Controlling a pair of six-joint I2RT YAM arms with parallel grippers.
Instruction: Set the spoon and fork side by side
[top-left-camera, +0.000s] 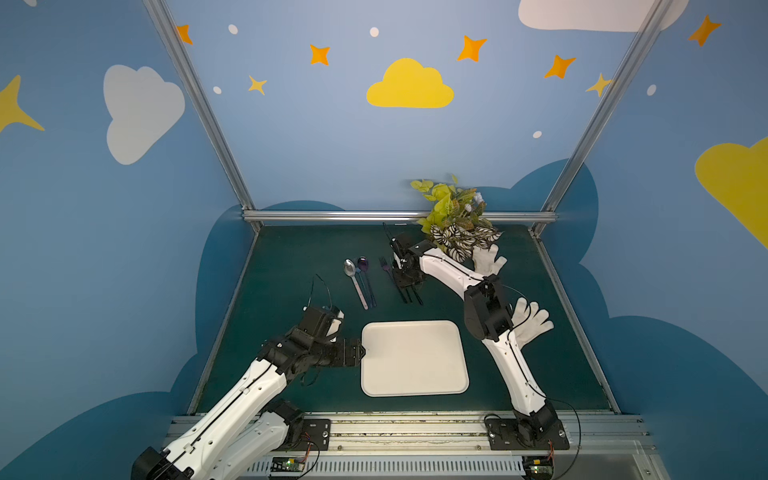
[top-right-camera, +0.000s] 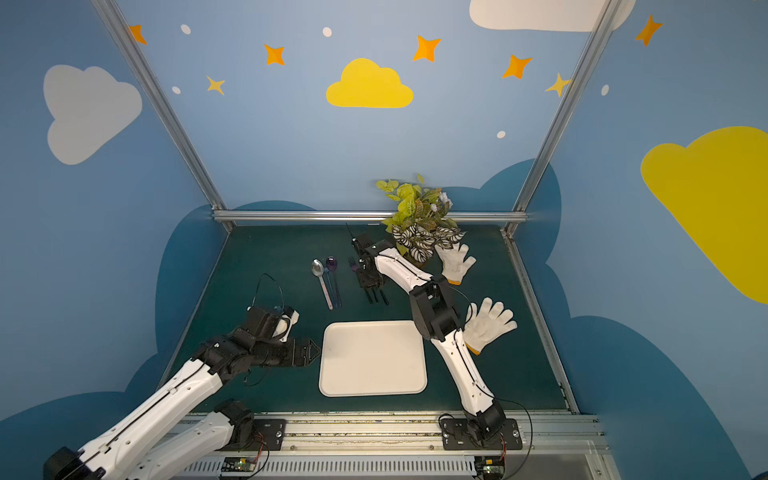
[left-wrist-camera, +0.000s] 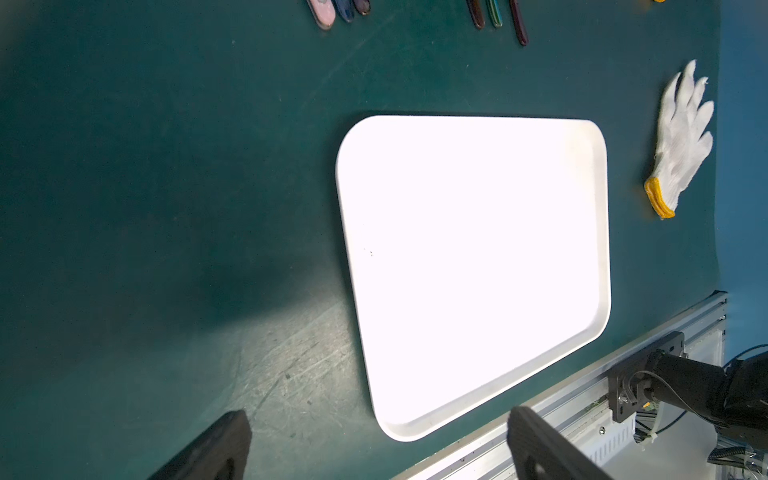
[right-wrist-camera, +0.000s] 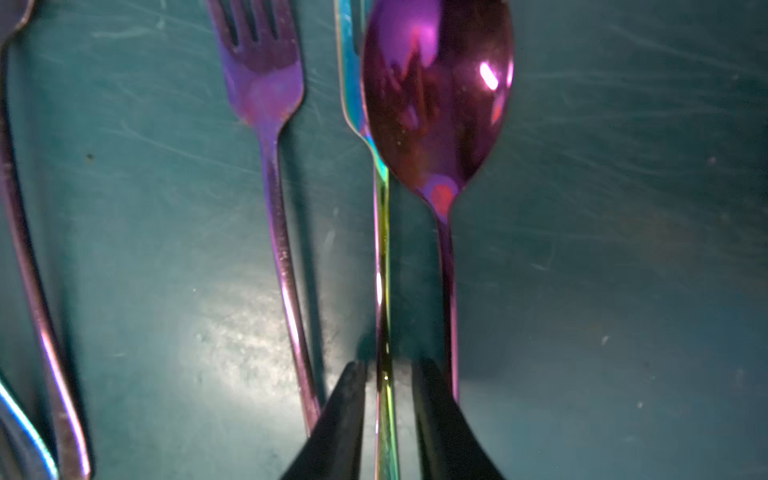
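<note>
In the right wrist view, a rainbow fork (right-wrist-camera: 382, 264) lies between a purple fork (right-wrist-camera: 276, 96) on its left and a purple spoon (right-wrist-camera: 438, 96) on its right. The spoon's bowl partly covers the rainbow fork's head. My right gripper is part open around the rainbow fork's handle, with gaps on both sides. Further left on the table lie a silver spoon (top-left-camera: 356, 284) and a dark purple spoon (top-left-camera: 364, 264), with a bluish piece between them. My left gripper stands open and empty beside the tray's left edge.
A white tray (top-left-camera: 414, 358) sits at the front middle, empty. Two white gloves lie on the right, one (top-right-camera: 489, 324) nearer than the other (top-right-camera: 454, 262). A potted plant (top-left-camera: 456, 216) stands at the back, close to the right arm. The table's left side is clear.
</note>
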